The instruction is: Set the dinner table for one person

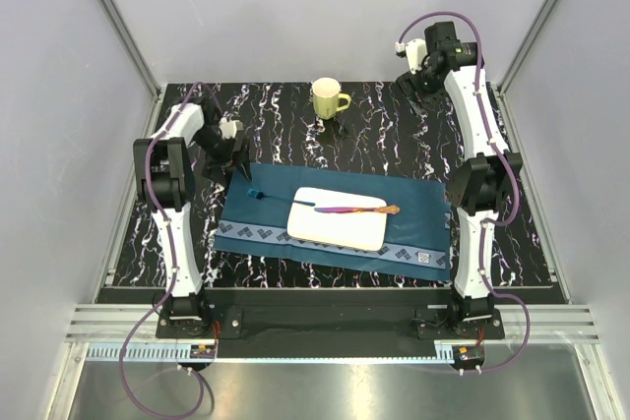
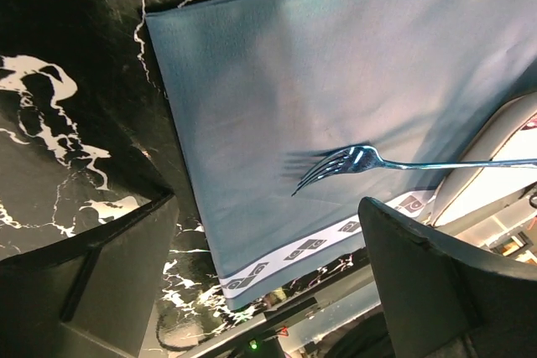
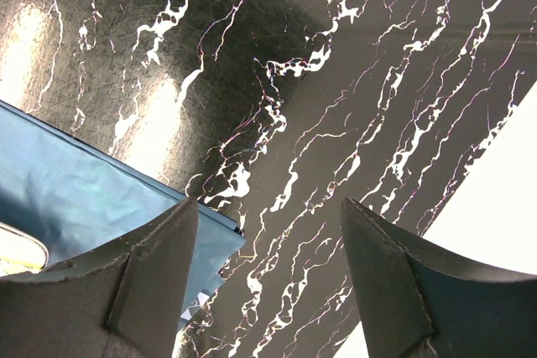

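A blue placemat (image 1: pixel 236 213) is spread on the table, with a white rectangular plate (image 1: pixel 335 228) on its middle. Across the plate lies a knife (image 1: pixel 354 210) with a multicoloured handle. The blue fork (image 2: pixel 361 159) has its tines on the mat's left part, while its handle rests over the plate's edge. Above the mat's upper left corner my left gripper (image 1: pixel 229 166) stands open and empty, clear of the fork. My right gripper (image 1: pixel 421 95) is parted, nothing between its fingers, over bare table at the back right. A yellow-green mug (image 1: pixel 327 98) stands at the back.
Black marbled table (image 1: pixel 285 130) is free between the mug and the mat. Pale walls (image 1: pixel 285 7) close off the back and both sides. The mat's far right corner (image 3: pixel 222 236) shows below the right gripper.
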